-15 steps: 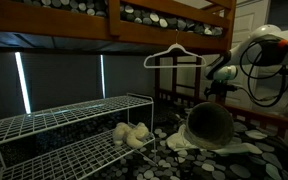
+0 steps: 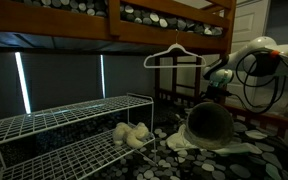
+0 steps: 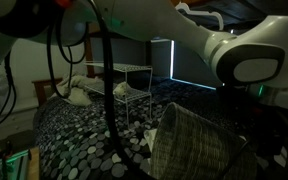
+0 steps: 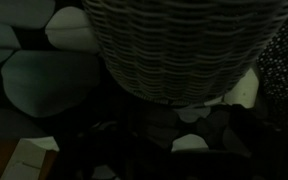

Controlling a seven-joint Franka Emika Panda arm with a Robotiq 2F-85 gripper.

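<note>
A woven basket (image 2: 210, 125) lies on its side on the dotted bedding, its round mouth facing exterior view 1. In exterior view 2 the same basket (image 3: 191, 145) shows in front of the arm. My gripper (image 2: 213, 94) is a dark shape above and behind the basket. From the wrist, the basket's woven wall (image 4: 189, 45) fills the upper middle, ahead of the gripper. The fingers are lost in shadow, so their opening and any contact with the basket cannot be made out.
A white wire rack (image 2: 69, 125) stands at left, with a pale plush toy (image 2: 132, 134) on its lower shelf. Overhead, a white hanger (image 2: 175, 52) hangs from the wooden upper bunk (image 2: 114, 28). Pale cloth (image 2: 234, 149) lies near the basket. A wooden rail (image 2: 259, 116) runs behind.
The basket, rack and toy look unmoved.
</note>
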